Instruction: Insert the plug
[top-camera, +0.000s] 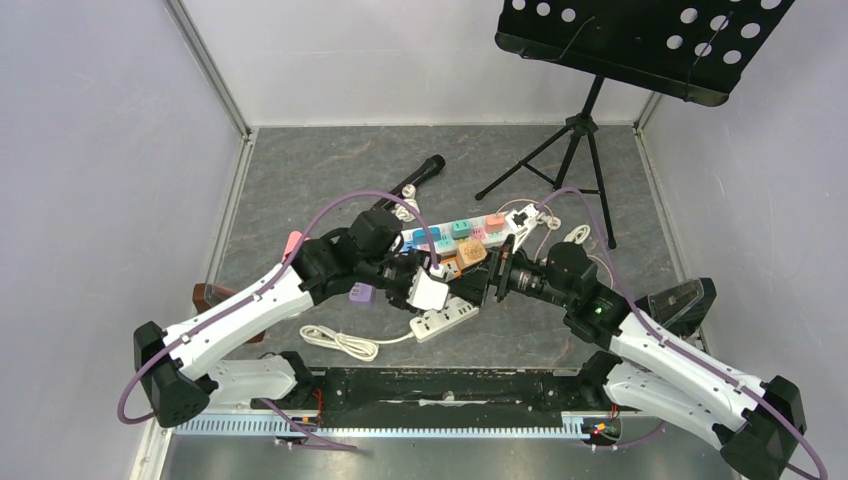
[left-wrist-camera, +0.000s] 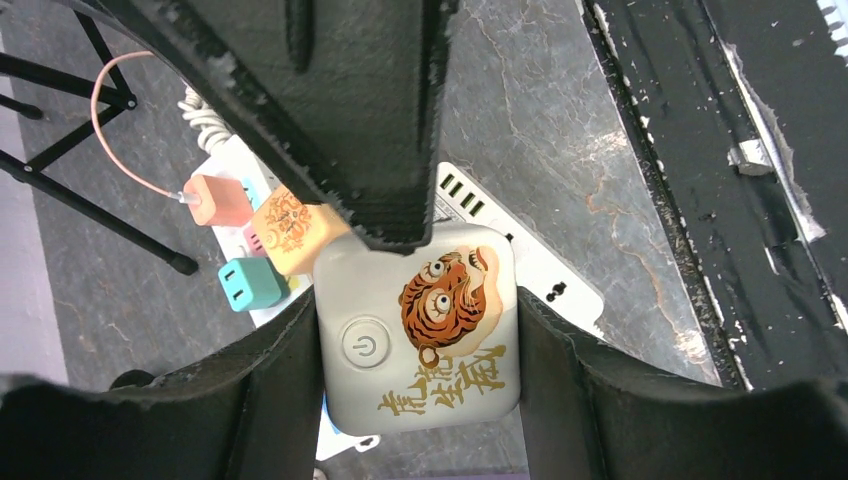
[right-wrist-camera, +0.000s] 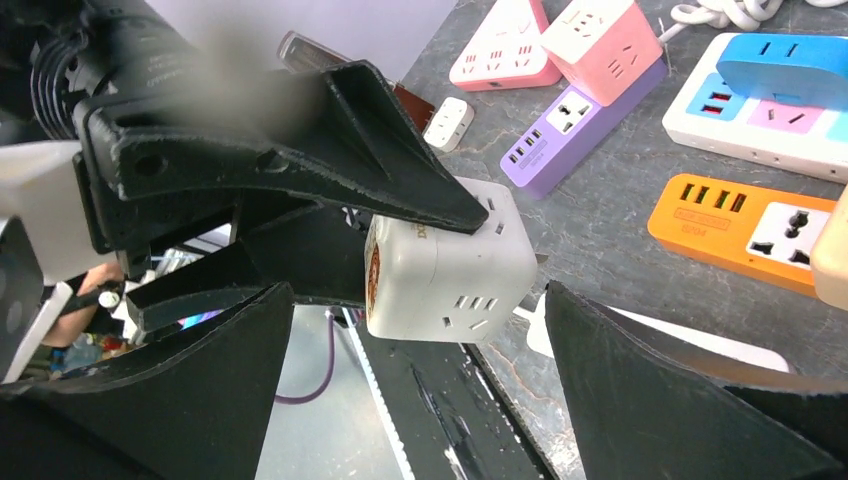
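A white cube socket plug with a tiger picture (left-wrist-camera: 418, 325) is held between the fingers of my left gripper, above a white power strip (left-wrist-camera: 545, 280) on the table. My right gripper is open, its fingertips reaching to the cube from the right, the cube between them but not gripped. In the right wrist view the cube (right-wrist-camera: 440, 280) shows its socket faces, with the left gripper's fingers behind and over it.
An orange strip (right-wrist-camera: 700, 225), a peach cube (left-wrist-camera: 290, 235), a long strip with coloured plugs, a purple strip (right-wrist-camera: 580, 135) and coiled cables (top-camera: 335, 340) surround the grippers. A music stand (top-camera: 590, 150) stands back right.
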